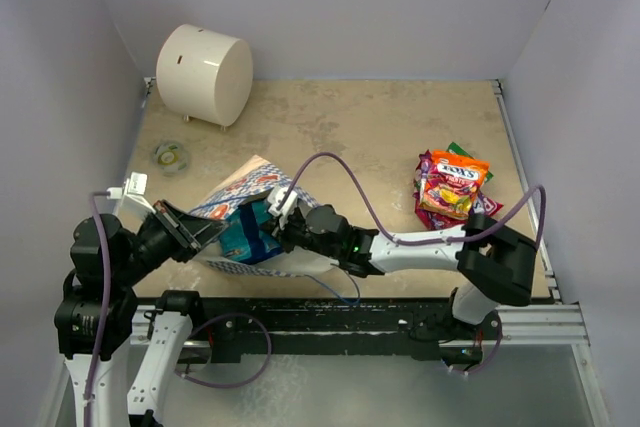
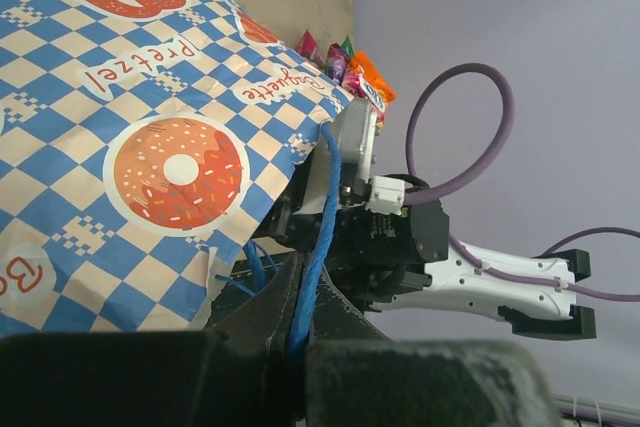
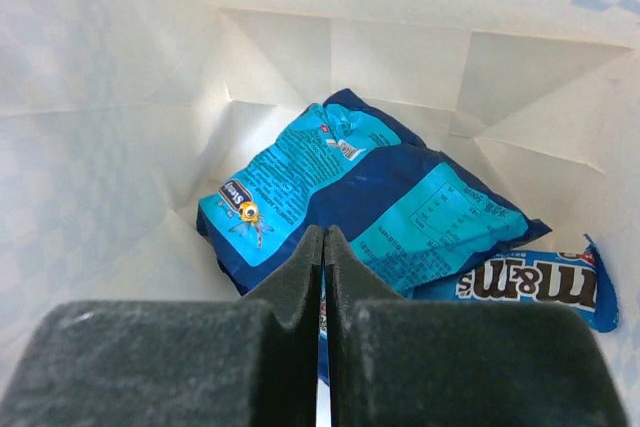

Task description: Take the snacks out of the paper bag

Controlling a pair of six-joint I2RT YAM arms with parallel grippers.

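The paper bag [image 2: 75, 132], blue-and-cream checked with pastry prints, lies on its side, its mouth toward my right arm. Its blue cord handle [image 2: 331, 197] runs between the fingers of my left gripper, which is shut on it. Deep inside, in the right wrist view, rests a blue snack bag [image 3: 365, 192] with a turquoise label. A second blue packet [image 3: 530, 277] pokes out at its lower right. My right gripper is shut at the bag's mouth with nothing between its fingertips; the snack bag lies beyond them.
Several colourful snack packets [image 1: 453, 185] are piled at the table's right. A white cylinder [image 1: 205, 75] stands at the back left, with a small clear round item [image 1: 170, 157] in front of it. The middle and back of the table are otherwise bare.
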